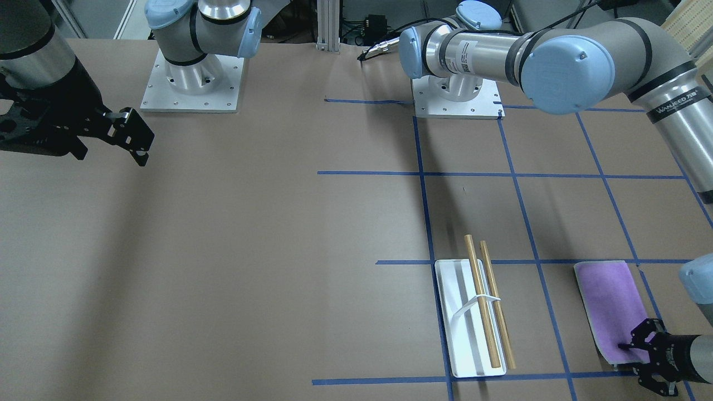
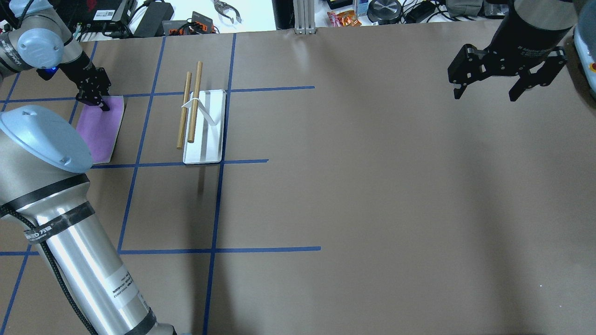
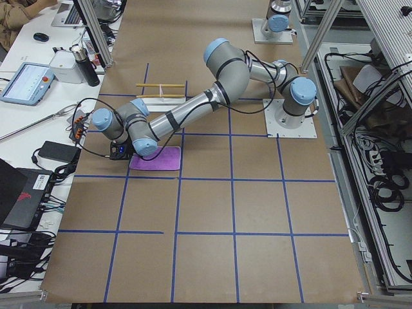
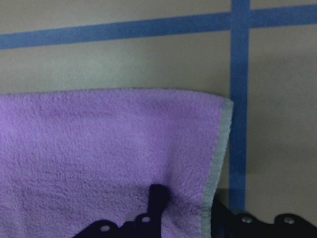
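A purple cloth (image 1: 608, 294) with a pale edge lies flat on the taped table, right of a white tray (image 1: 459, 341) that carries two wooden sticks (image 1: 486, 321). My gripper (image 1: 635, 354) is down at the cloth's edge. In the left wrist view its dark fingertips straddle the pale hem of the cloth (image 4: 99, 144), with fabric bunched between them; how far shut they are I cannot tell. In the top view the gripper sits on the cloth's upper left corner.
A second arm with a black gripper (image 2: 503, 78) hangs over the far side of the table, well apart. The table between it and the tray is clear. Cluttered benches with cables line the edges.
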